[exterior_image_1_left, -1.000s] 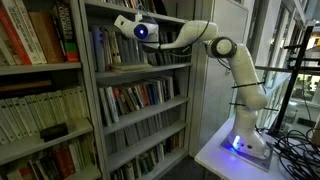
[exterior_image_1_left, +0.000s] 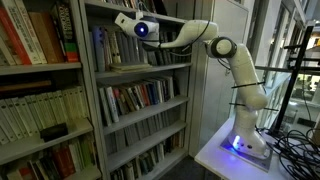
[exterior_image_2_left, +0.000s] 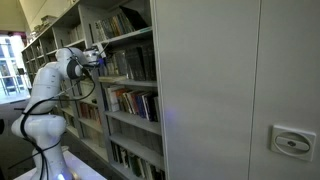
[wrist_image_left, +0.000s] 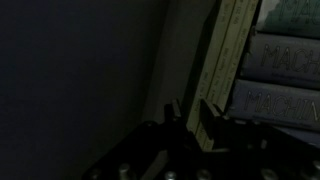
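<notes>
At the tall shelf's upper level, my gripper (exterior_image_1_left: 122, 20) reaches in towards a row of books (exterior_image_1_left: 116, 50). In the wrist view it is very dark; the gripper shows low in the picture as black shapes with a small gap between the fingertips. Thin pale book spines (wrist_image_left: 215, 70) stand behind and between the fingertips. Whether the fingers touch a spine cannot be made out. Right of them are thick grey volumes (wrist_image_left: 280, 58) with lettering. The second exterior view shows the gripper (exterior_image_2_left: 100, 48) small beside the upper shelf.
Lower shelves hold more books (exterior_image_1_left: 140, 97), some leaning. A left bookcase (exterior_image_1_left: 40, 75) stands close by. The shelf's upright panel (wrist_image_left: 180, 50) rises left of the pale spines. A white table (exterior_image_1_left: 225, 158) carries the arm's base, and a wide pale panel (exterior_image_2_left: 220, 90) closes off the right.
</notes>
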